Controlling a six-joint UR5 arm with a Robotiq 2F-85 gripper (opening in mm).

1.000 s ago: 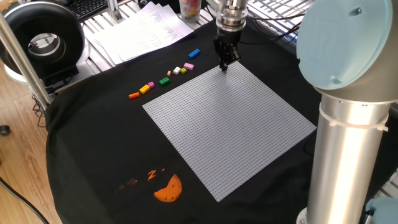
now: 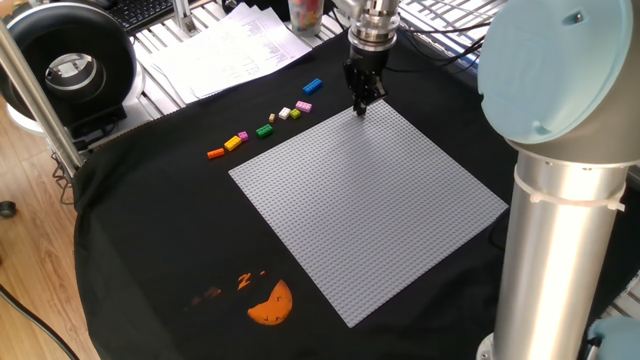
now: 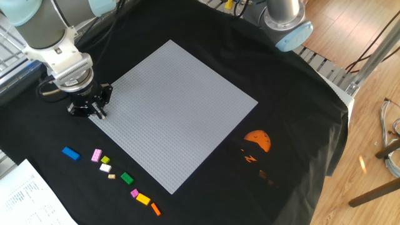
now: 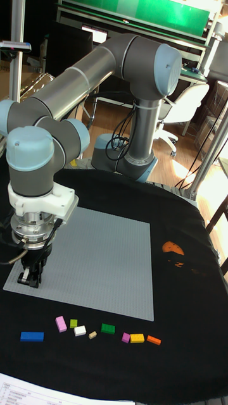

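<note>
My gripper [image 2: 361, 109] is black and points down at one corner of the grey studded baseplate [image 2: 370, 210]. In exterior view 2 the gripper [image 3: 99, 115] hangs at the plate's left corner, its tips close to the surface. A small pale patch shows near the tips of the gripper [image 4: 28, 278] in exterior view 3; whether it is a finger pad or a held piece, I cannot tell. How far the fingers stand apart is too small and dark to make out. No brick shows on the visible part of the plate.
Along the plate's edge, on black cloth, lie loose bricks: blue [image 3: 70, 153], pink [image 3: 96, 155], lime [image 3: 105, 160], white [image 3: 105, 167], tan [image 3: 111, 176], green [image 3: 127, 178], purple [image 3: 134, 194], yellow [image 3: 143, 199] and orange [image 3: 155, 209]. Papers [image 2: 230, 55] lie beyond them.
</note>
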